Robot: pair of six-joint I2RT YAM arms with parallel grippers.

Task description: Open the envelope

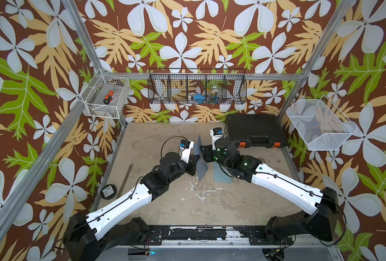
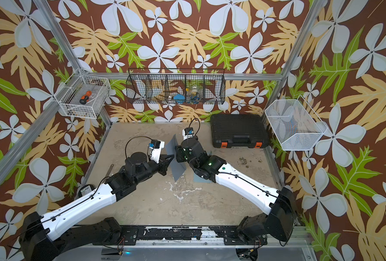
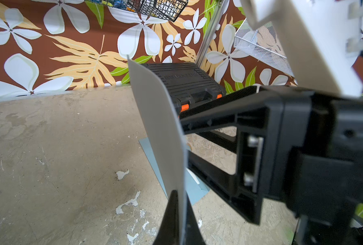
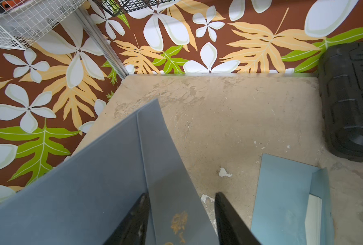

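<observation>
A grey-blue envelope (image 1: pixel 199 167) stands raised above the table between my two arms. My left gripper is shut on its near edge, the thin paper running up from between the fingertips. In the right wrist view the envelope's creased strip (image 4: pixel 165 179), carrying a gold mark, faces my right gripper. That gripper is part open: one finger (image 4: pixel 139 216) overlaps the crease, while the other finger (image 4: pixel 224 216) sits past the paper's edge. Whether either finger touches the paper, I cannot tell.
An open light-blue folder or envelope (image 4: pixel 281 196) with a white piece lies on the table on the right. Behind it is a black case (image 1: pixel 255 130). A dark round object (image 1: pixel 108 191) and a thin bar (image 1: pixel 126 179) lie at the left. The table's front middle is clear.
</observation>
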